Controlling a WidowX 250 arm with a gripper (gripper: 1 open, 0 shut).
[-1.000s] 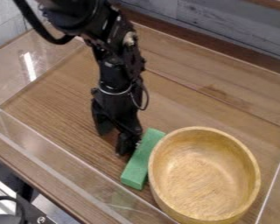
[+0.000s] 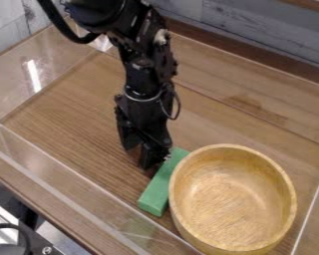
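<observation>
My black gripper point(image 2: 147, 151) hangs down over the middle of the wooden table, its lower end just behind and left of a green block point(image 2: 157, 195). The green block lies along the left side of a large yellow bowl point(image 2: 231, 199). The fingers are dark and partly hidden, so I cannot see whether they hold anything.
Wooden table surface point(image 2: 63, 120) is clear to the left, and a see-through plastic container stands behind the arm, mostly hidden by it. Clear panels edge the table at left and front. A wall stands at the back, and a cable lies at the bottom left.
The gripper has shifted slightly over the last second, staying near the upper end of the green block. The block and bowl have not visibly moved.
</observation>
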